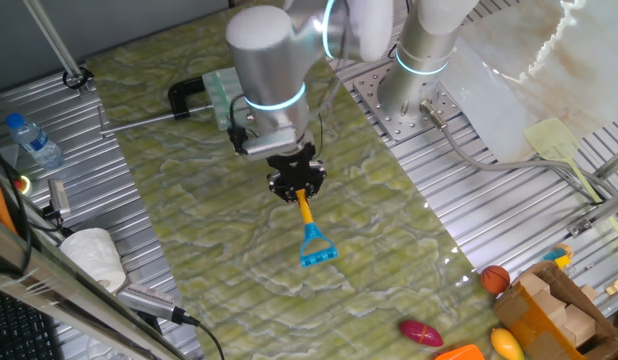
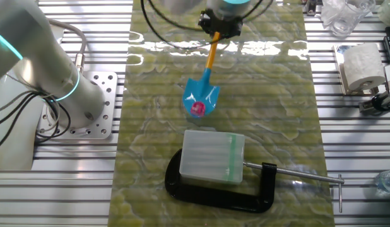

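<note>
A toy shovel with a blue blade, a yellow shaft and a blue handle (image 1: 318,247) is held by my gripper (image 1: 301,194), which is shut around the yellow shaft. In exterior view 2 the blue blade (image 2: 200,96), with a round pink sticker, points toward the clamped box, with a strip of mat between them in the picture. The gripper (image 2: 216,34) shows at the top there, partly behind a cable. From exterior view 1 the blade is hidden behind the gripper and arm. Whether the shovel touches the mat is hard to tell.
A translucent box (image 2: 211,156) sits in a black C-clamp (image 2: 220,198) on the green mat (image 1: 219,290). A cardboard box (image 1: 549,318), a basketball toy (image 1: 494,280) and a purple toy (image 1: 420,332) lie at the lower right. The mat's middle is clear.
</note>
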